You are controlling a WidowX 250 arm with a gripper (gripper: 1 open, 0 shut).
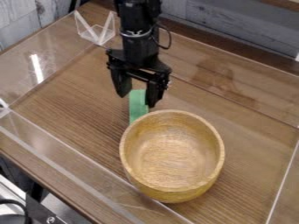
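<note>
My gripper (138,80) hangs from the black arm at the upper middle, open, its two dark fingers spread apart. A green object (136,105) lies on the wooden surface beneath it, just behind a large yellow bowl (173,177); whether the fingers touch the green object I cannot tell.
The yellow bowl fills the lower middle. The wooden floor (65,122) is clear to the left and right. A clear plastic V-shaped object (96,26) stands at the back left, near the white back wall.
</note>
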